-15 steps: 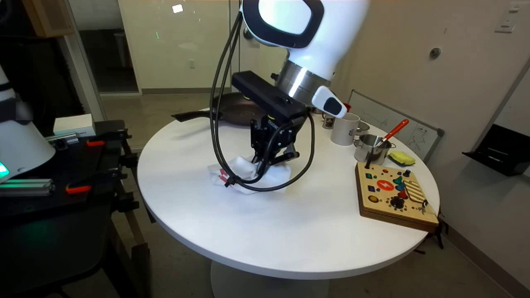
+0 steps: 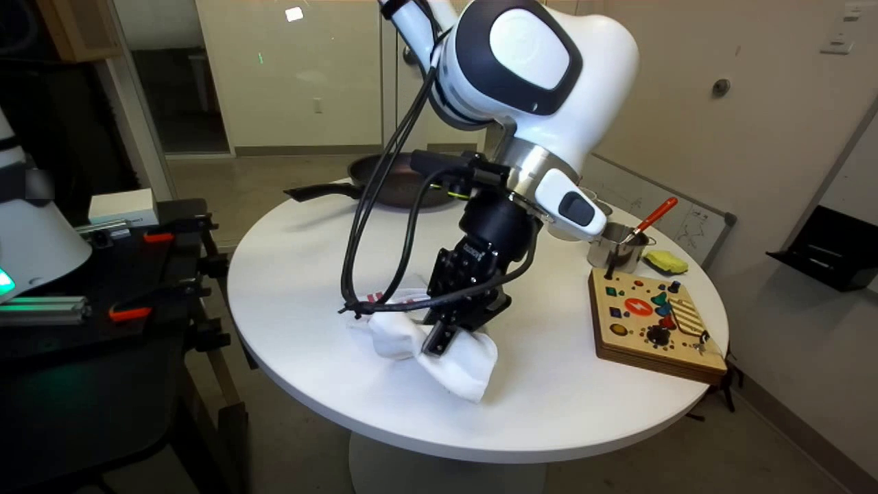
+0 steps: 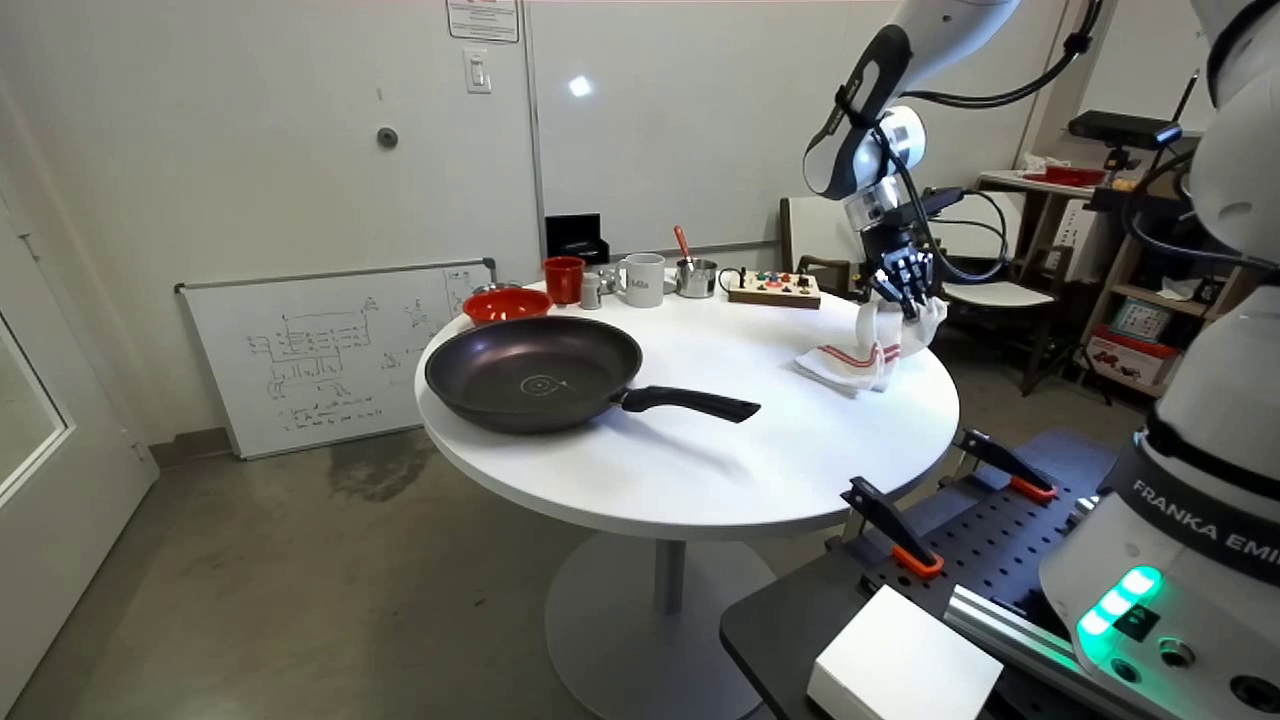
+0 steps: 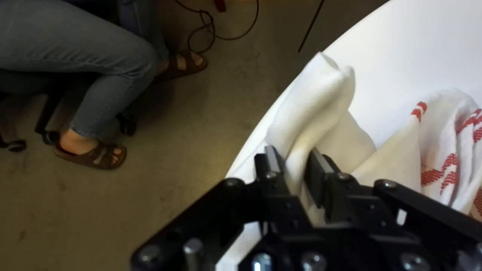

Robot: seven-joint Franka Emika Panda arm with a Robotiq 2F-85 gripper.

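Observation:
A white cloth with red stripes [image 3: 854, 364] lies bunched on the round table. Its plain white end rises in a fold around my gripper, which points down near the table's edge. In the wrist view the fingers [image 4: 321, 174] stand partly apart, one on each side of a cloth fold [image 4: 316, 99]. Whether they press on it cannot be made out. Exterior view 1 shows the gripper [image 2: 440, 339] at the white part of the cloth [image 2: 461, 370], with the striped part behind it, partly hidden by cables.
A dark frying pan [image 3: 534, 372] occupies the far side of the table. A white mug [image 3: 644, 280], a red bowl [image 3: 506, 304], a steel pot [image 2: 617, 247] and a wooden button board [image 2: 654, 321] also stand there. Someone sits beyond the table's edge, their jeans [image 4: 99, 67] visible.
My gripper has moved toward the near edge in exterior view 1, and the cloth's white end has come along, stretched out and folded. The board and pot have stayed put.

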